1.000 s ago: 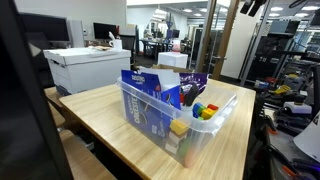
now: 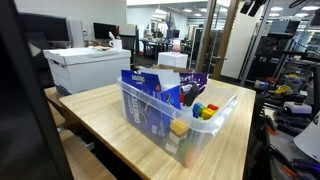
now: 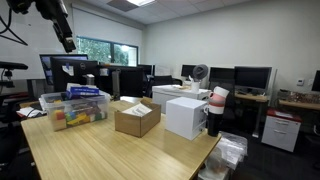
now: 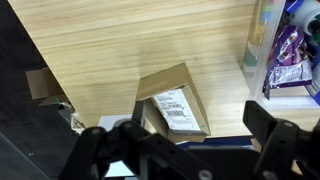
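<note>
My gripper hangs high over the table with its fingers spread wide and nothing between the fingers. Below it in the wrist view is an open cardboard box (image 4: 196,98) with a white-labelled item (image 4: 177,110) inside. A clear plastic bin (image 2: 150,118) stands on the wooden table in exterior view 1. It holds blue packets (image 2: 146,84), a purple wrapper (image 2: 193,80) and several coloured blocks (image 2: 207,110). In exterior view 2 the cardboard box (image 3: 137,121) sits between the bin (image 3: 75,122) and a white box (image 3: 186,117).
Bare wood (image 3: 110,155) spreads across the front of the table in exterior view 2. A stack of cups (image 3: 216,103) stands at the table's right end, beyond the white box. Monitors and desks fill the background.
</note>
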